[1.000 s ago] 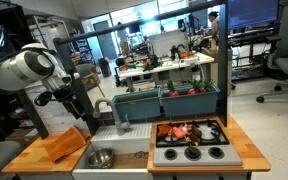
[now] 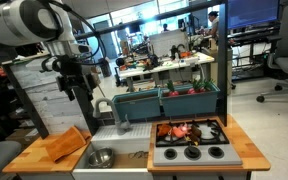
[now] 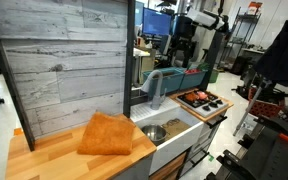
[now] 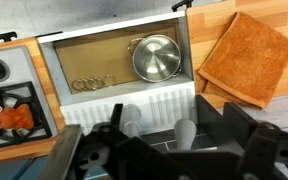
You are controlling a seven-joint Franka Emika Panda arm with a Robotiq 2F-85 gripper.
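My gripper is open above the counter, and only empty space shows between its fingers. Below it in the wrist view is a drawer-like sink compartment holding a silver metal pot point(image 4: 156, 58) and several small rings point(image 4: 92, 83). On the wooden counter to the right of that lies an orange towel point(image 4: 248, 59), flat. Exterior view 1 has the gripper point(image 2: 80, 92) high over the left part of the counter, between the towel point(image 2: 64, 145) and the faucet point(image 2: 103, 108), touching neither.
A stove point(image 2: 192, 146) with colourful toy food point(image 2: 180, 130) on top stands right of the sink. Blue bins point(image 2: 136, 106) line the back. The drying rack point(image 4: 127, 107) sits behind the pot's compartment. Bare wood point(image 3: 54, 160) surrounds the towel.
Compared with about a second ago, the arm is higher and farther right in exterior view 1. The towel, pot and stove items look unmoved.
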